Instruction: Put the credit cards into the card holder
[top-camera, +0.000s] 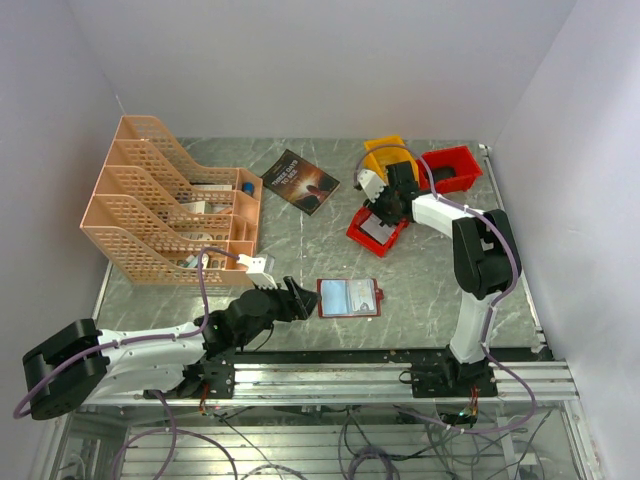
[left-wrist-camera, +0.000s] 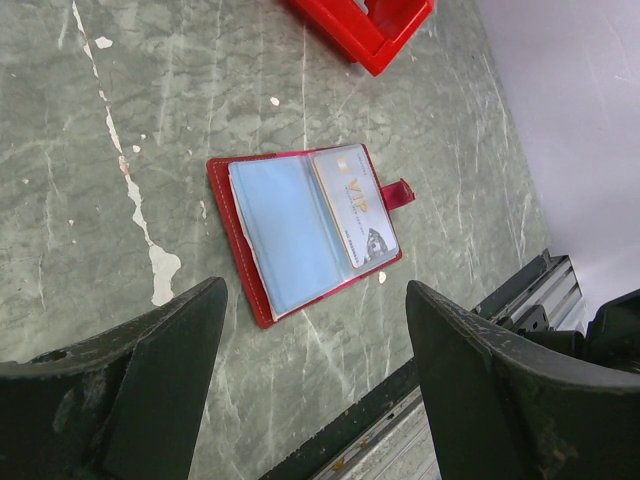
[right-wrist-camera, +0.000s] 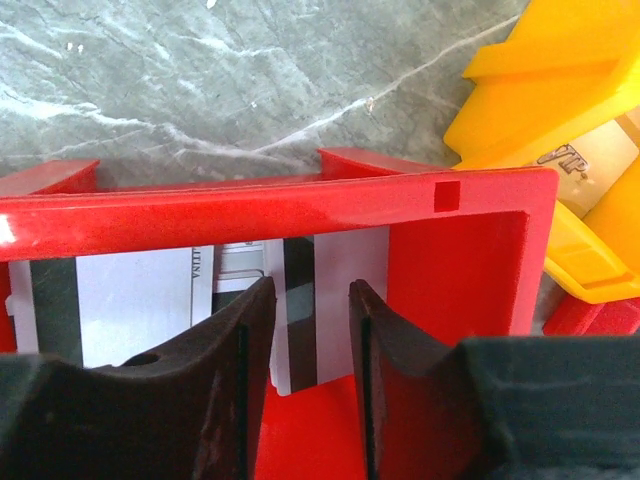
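The open card holder (left-wrist-camera: 285, 230) lies on the table front centre, with a VIP card (left-wrist-camera: 355, 205) in its right side. My left gripper (top-camera: 305, 298) hovers just left of it, fingers apart with nothing between them. At the back right, a red bin (top-camera: 358, 240) holds several white cards (right-wrist-camera: 135, 300). My right gripper reaches down into that bin at a white card with a black stripe (right-wrist-camera: 300, 370), its fingertips at the card; how firmly it grips is hard to see.
A yellow bin (top-camera: 385, 145) and a second red bin (top-camera: 455, 160) stand behind. A peach organizer (top-camera: 130, 230) stands at left, a magazine (top-camera: 300, 180) at the back centre. The middle of the table is clear.
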